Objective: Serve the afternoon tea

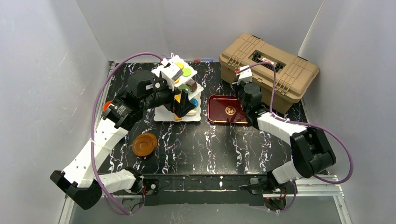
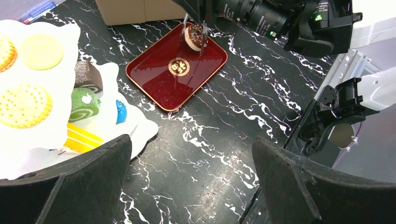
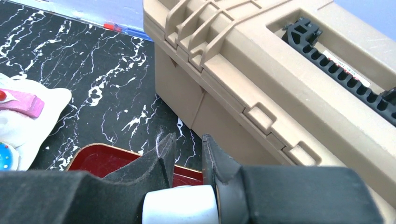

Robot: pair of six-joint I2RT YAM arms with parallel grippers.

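The red tray (image 1: 219, 112) lies right of the white tiered stand (image 2: 37, 70), which holds toy pastries and cake pieces. A round brown-topped dessert (image 2: 196, 37) is held in my right gripper over the tray's back right, in the left wrist view. My right gripper is down over that end of the tray, its fingertips close together; what is between them is hard to make out, as the dessert is largely hidden from above. My left gripper hangs over the stand's front right, open and empty.
A tan case (image 1: 268, 65) stands behind and right of the tray. A brown round coaster (image 1: 144, 144) lies front left, and an orange object (image 1: 107, 105) is partly hidden by the left arm. The front middle of the table is clear.
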